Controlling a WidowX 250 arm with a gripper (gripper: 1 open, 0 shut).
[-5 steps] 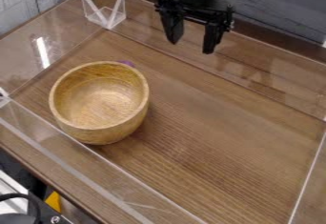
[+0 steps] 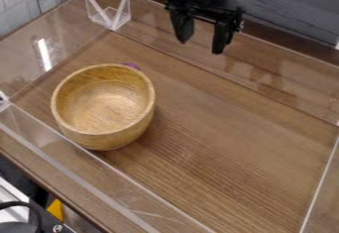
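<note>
My gripper (image 2: 204,24) hangs at the top centre, dark, over the back of the wooden tray; whether its fingers are open or shut I cannot tell. A large empty tan bowl (image 2: 103,116) sits in the left part of the tray. A small purple object (image 2: 133,65) lies behind the bowl, its shape too small to tell.
The wooden tray floor (image 2: 232,158) is clear in the middle and right. Transparent walls edge it. A clear V-shaped piece (image 2: 103,11) stands at the back left corner. Black cables and a yellow bit show at the lower left outside the tray.
My gripper has shifted slightly up, toward the back of the tray. The bowl and the small purple object have not moved.
</note>
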